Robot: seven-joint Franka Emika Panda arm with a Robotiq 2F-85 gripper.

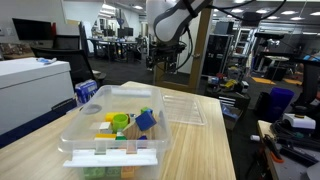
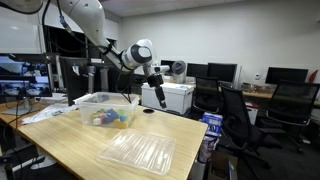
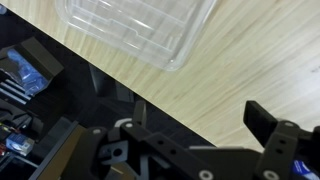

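High above the far part of the wooden table (image 1: 195, 155) my gripper (image 1: 171, 66) is open, and nothing sits between its fingers. From the second exterior side, the gripper (image 2: 150, 99) also hangs in free air, apart from the things on the table. Its two dark fingers (image 3: 140, 110) stand wide apart in the wrist view, over bare wood. A clear plastic bin (image 1: 78, 125) holds several coloured blocks, among them a blue block (image 1: 145, 119) and a green one (image 1: 127, 116). A shallow translucent tray (image 2: 138, 150) lies flat and looks empty; its corner (image 3: 170, 60) shows in the wrist view.
A blue-and-white box (image 2: 210, 136) stands at the table's edge. Past the tray, the table drops off toward a dark floor (image 3: 115, 90). Bare wood lies between the bin and the tray. Office chairs (image 2: 245, 112) stand beyond the table.
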